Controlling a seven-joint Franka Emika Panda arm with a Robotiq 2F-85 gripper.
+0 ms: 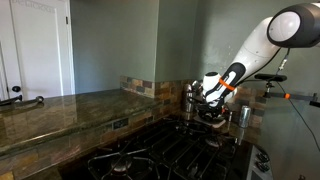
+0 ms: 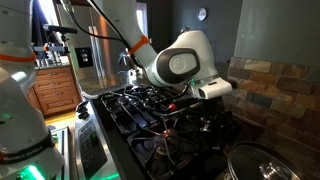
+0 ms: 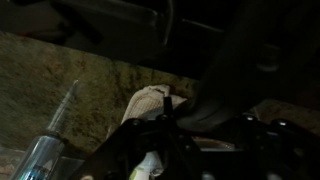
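Note:
My gripper is at the bottom of the wrist view, its dark fingers shut on a long dark object (image 3: 245, 55). This object runs to the upper right; the dim light hides what it is. Beside the fingers, a pale cloth-like thing (image 3: 148, 103) lies on the mottled counter. In exterior view 1, the gripper (image 1: 212, 108) is low at the far end of the black stove (image 1: 165, 148), too small there to show its grip. The arm (image 2: 185, 62) reaches across the stove in exterior view 2 and largely conceals the gripper.
A clear bottle (image 3: 42, 150) is left of the gripper in the wrist view. A round pan with a glass lid (image 2: 262, 163) sits at the near right in exterior view 2. The tiled wall (image 2: 275, 90) rises behind the stove. The long counter (image 1: 75, 112) is mostly clear.

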